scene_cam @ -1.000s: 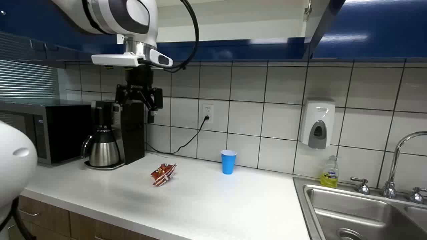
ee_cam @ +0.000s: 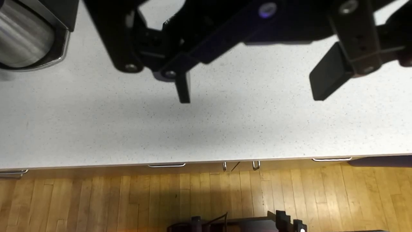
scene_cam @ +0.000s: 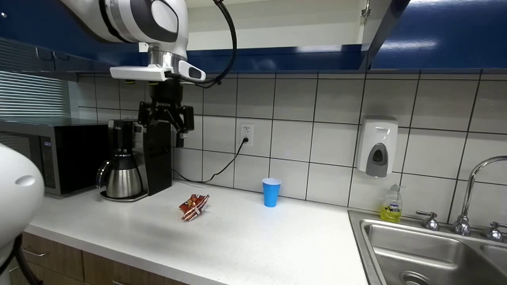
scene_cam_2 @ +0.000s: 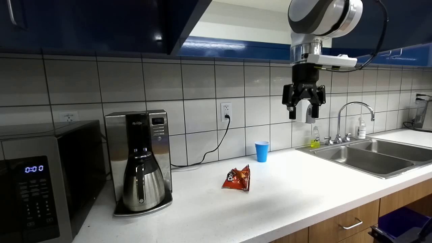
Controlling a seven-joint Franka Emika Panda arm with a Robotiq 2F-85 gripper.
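Note:
My gripper point(scene_cam_2: 300, 116) hangs open, pointing down, high above the counter with nothing between its fingers. In the wrist view its two pads point(ee_cam: 331, 73) stand wide apart over bare white countertop. A crumpled red chip bag point(scene_cam: 194, 207) lies on the counter, well below the gripper. Farther back, near the tiled wall, a blue cup point(scene_cam: 271, 192) stands upright, apart from the bag. Neither the bag nor the cup can be made out in the wrist view.
A coffee maker point(scene_cam_2: 139, 162) with a steel carafe and a microwave point(scene_cam_2: 45, 182) occupy the counter's left. To the right are a soap bottle point(scene_cam: 391, 205) and the sink point(scene_cam: 359, 228). The front of the counter is clear; an open blue cabinet hangs above.
The gripper has shifted very slightly, a little to the right and down in exterior view 1. The bag and cup have not moved.

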